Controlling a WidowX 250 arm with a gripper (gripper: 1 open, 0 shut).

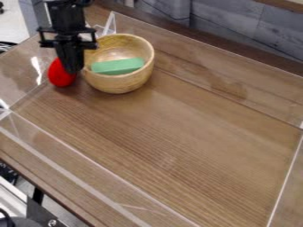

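The black gripper (66, 55) reaches down from the top left to just over a red rounded object (63, 76), its fingers around or at its upper part; whether they touch it is unclear. The red object sits on the wooden table (190, 151), left of a wooden bowl (116, 82). A green block (117, 66) lies inside the bowl.
The right and front of the table are clear. A dark panel (267, 13) runs along the back right. Cables lie at the left edge and lower left.
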